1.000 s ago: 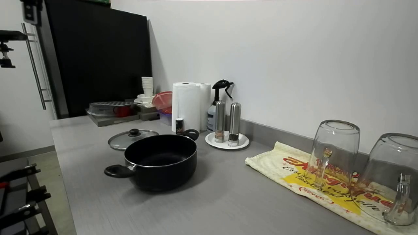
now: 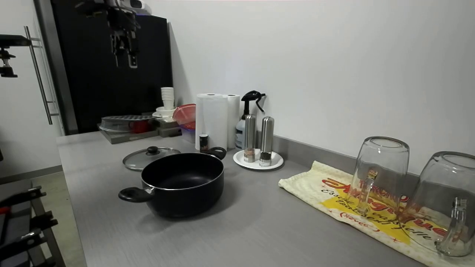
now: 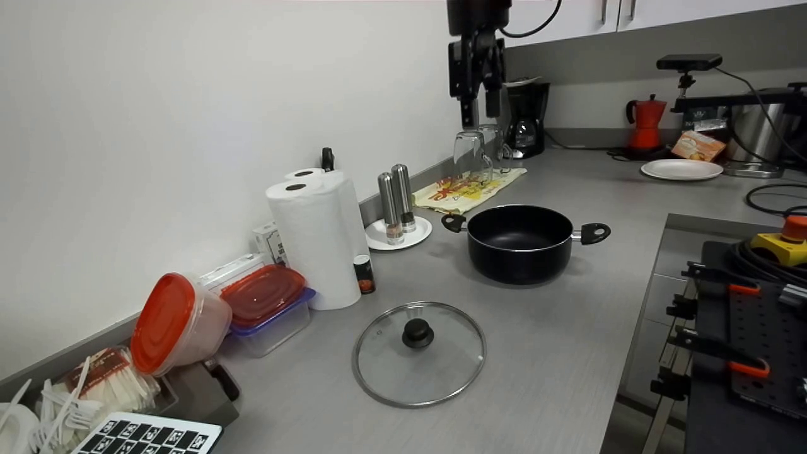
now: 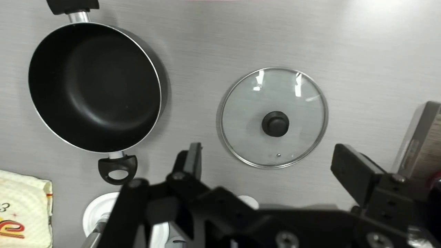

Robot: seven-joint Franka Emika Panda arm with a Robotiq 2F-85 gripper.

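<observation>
High above the counter hangs my gripper [image 2: 126,62], its fingers wide open and empty. In the wrist view its two fingers [image 4: 192,161] stand far apart, and the glass lid [image 4: 248,128] with a black knob [image 4: 275,124] shows beyond them on the counter, well below. The lid lies flat, knob up, apart from the pot. An uncovered black pot [image 4: 99,91] with two side handles stands beside it; its inside looks empty. From the second exterior view, the lid [image 3: 420,378] is nearer that camera than the pot [image 3: 519,261].
Paper towel rolls [image 3: 318,242], a small dark shaker [image 3: 364,273] and two tall mills on a white plate [image 2: 258,165] line the wall side. Upturned glass mugs [image 2: 378,178] rest on a printed towel [image 2: 320,191]. Counter space around the lid is mostly clear.
My gripper has come from the upper left corner of exterior view 1 rightward and lower, so more of it shows. The pot, lid and other things are unmoved.
</observation>
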